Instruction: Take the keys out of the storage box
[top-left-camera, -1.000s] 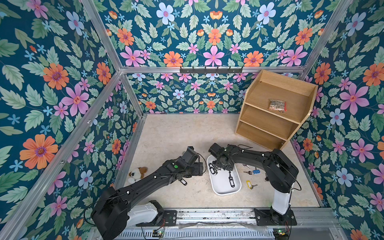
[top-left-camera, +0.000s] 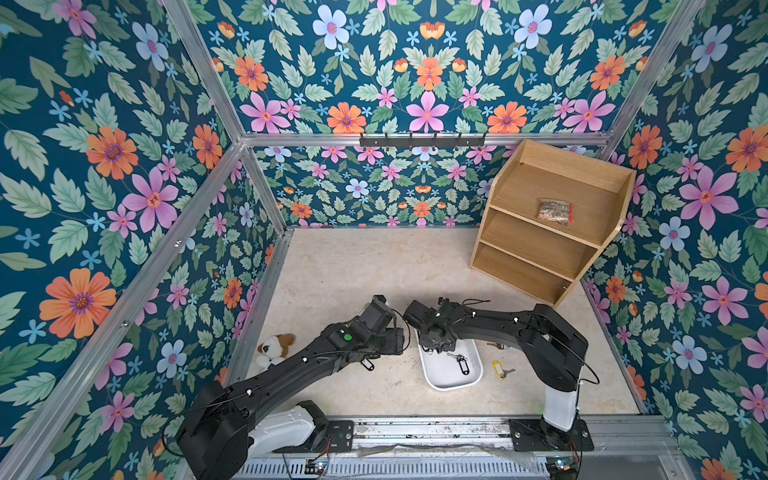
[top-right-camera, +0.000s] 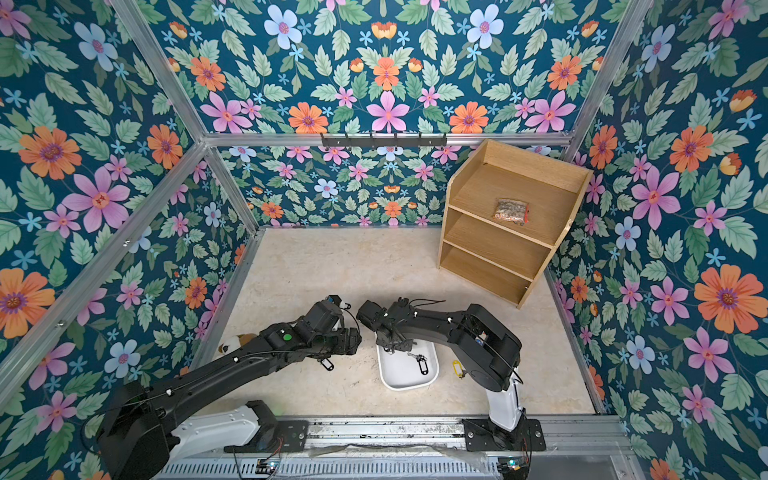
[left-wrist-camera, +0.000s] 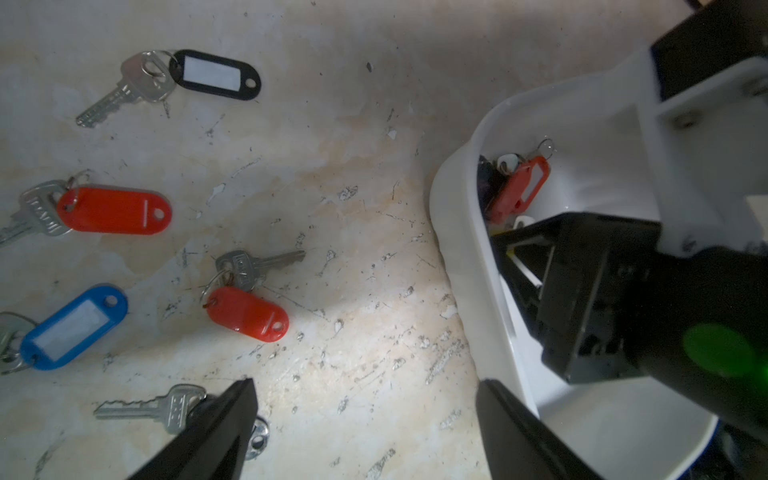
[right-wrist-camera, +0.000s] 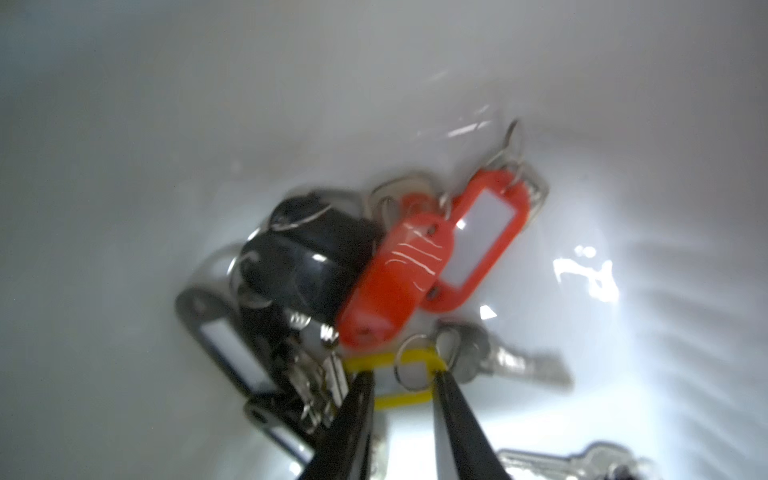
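The white storage box (top-left-camera: 453, 385) stands on the table below my right gripper. In the right wrist view it holds a red tag (right-wrist-camera: 397, 280), a second red tag (right-wrist-camera: 500, 256), black tags (right-wrist-camera: 228, 348) and a yellow tag (right-wrist-camera: 400, 397), heaped with keys. My right gripper is inside the box, its fingertips parted just over the yellow tag; no firm hold on it shows. Left of the box, my left gripper is open over bare table, nothing between its fingers.
Several tagged keys lie outside the box on the left, including a blue tag (left-wrist-camera: 73, 326) and a red tag (left-wrist-camera: 248, 313). A yellow-tagged key (top-left-camera: 502, 369) lies on its right. A wooden shelf (top-left-camera: 552, 200) stands at the back right; the rear table is clear.
My right gripper has moved left and a little towards the front over the box. The left arm has barely moved.
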